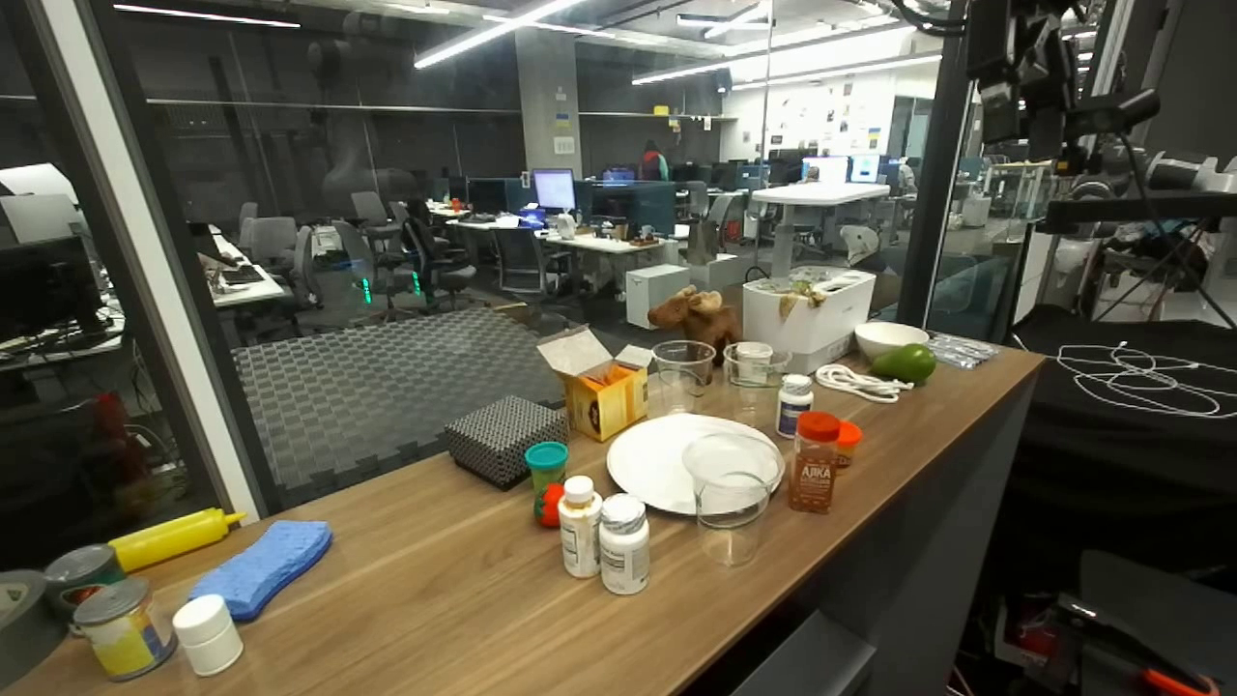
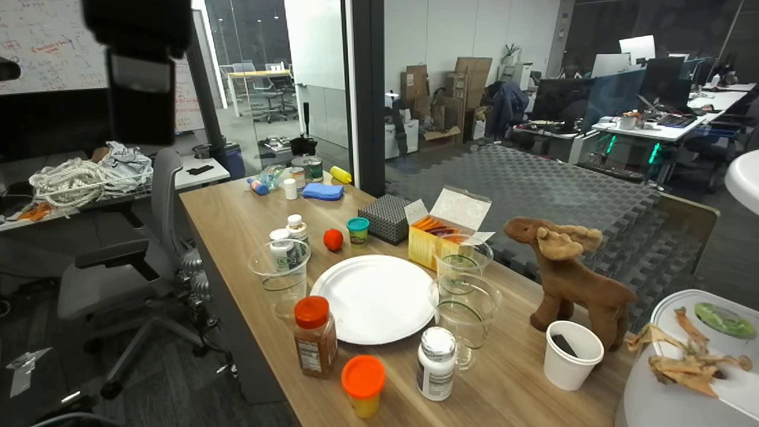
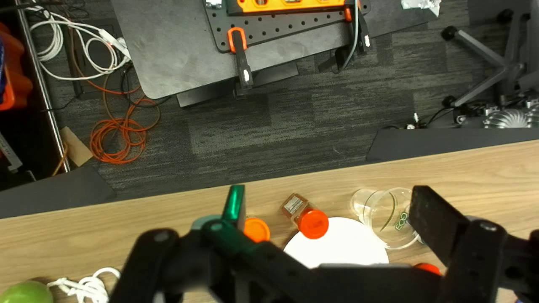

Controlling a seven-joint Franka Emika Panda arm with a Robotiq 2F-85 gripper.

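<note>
High above the wooden counter, my gripper stands open, its two dark fingers wide apart with nothing held between them. Exterior view 1 has it at the upper right, well clear of everything on the counter. Below it in the wrist view are a red-lidded spice jar (image 3: 313,224), a white plate (image 3: 348,245) and a clear plastic cup (image 3: 391,217). An orange-lidded tub (image 3: 256,229) shows beside the left finger. The plate (image 2: 377,299) is bare in exterior view 2. Part of the counter is hidden behind my gripper in the wrist view.
Around the plate stand white bottles (image 1: 625,545), a yellow box (image 1: 609,400), a black mesh block (image 1: 507,441) and a plush moose (image 2: 576,277). A blue sponge (image 1: 261,566) and cans lie at the far left. Bare counter (image 1: 429,592) separates them from the bottles.
</note>
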